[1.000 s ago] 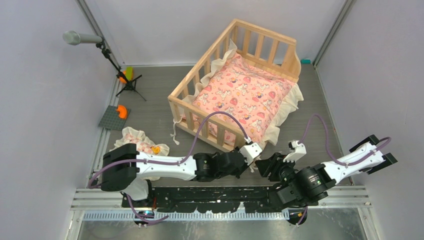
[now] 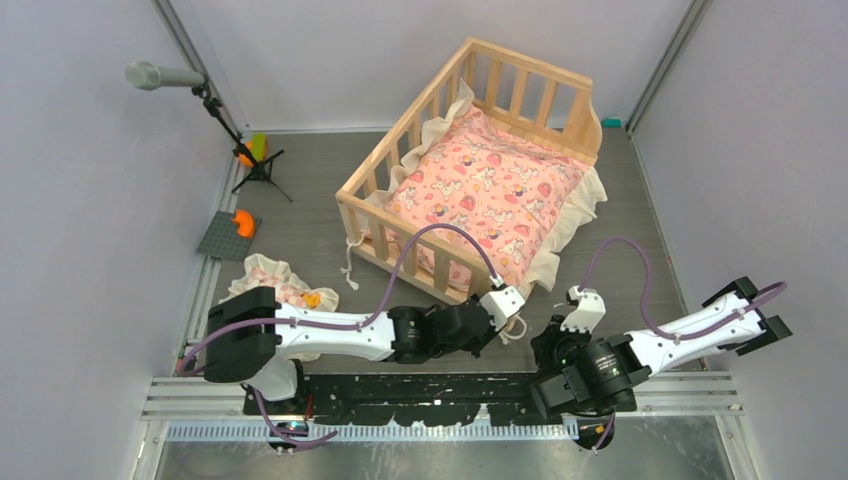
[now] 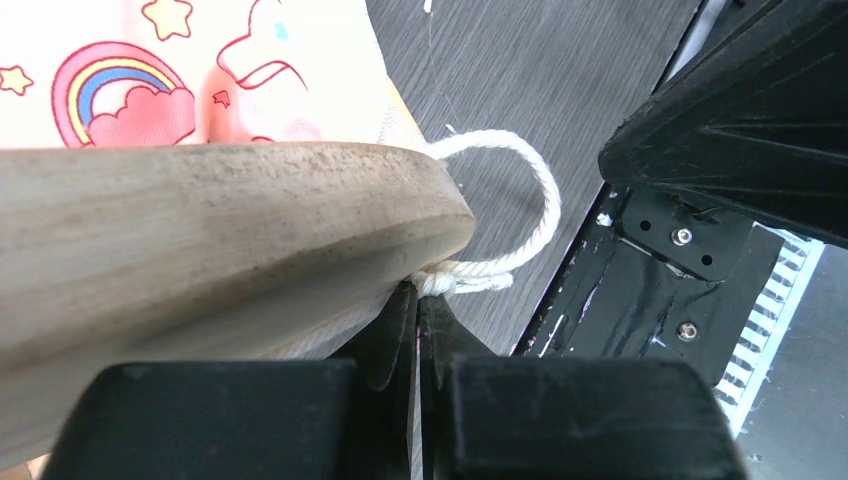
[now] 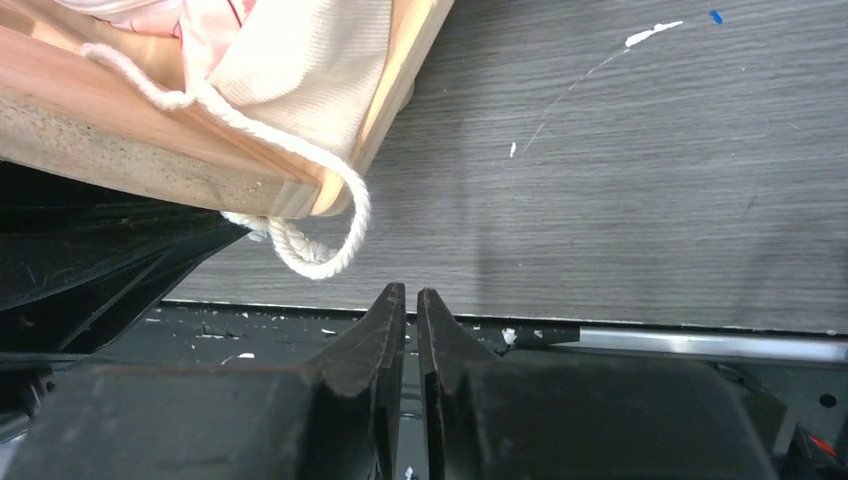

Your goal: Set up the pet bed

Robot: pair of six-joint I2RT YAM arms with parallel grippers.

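Note:
The wooden pet bed holds a pink patterned cushion with a cream frill. At its front right corner my left gripper is shut on a knotted white cord beside the rounded wooden end. The cord forms a loop there, also visible in the right wrist view below the corner post. My right gripper stands just clear of that loop, its fingertips nearly together; nothing shows between them. Another white tie hangs at the bed's left corner.
A small frilled pillow lies at the left, partly behind my left arm. A microphone stand and a grey pad with an orange piece stand along the left wall. Bare floor lies right of the bed.
My right gripper has shifted slightly down and to the right, a little away from the bed's corner and the cord. My left arm and the bed have not moved.

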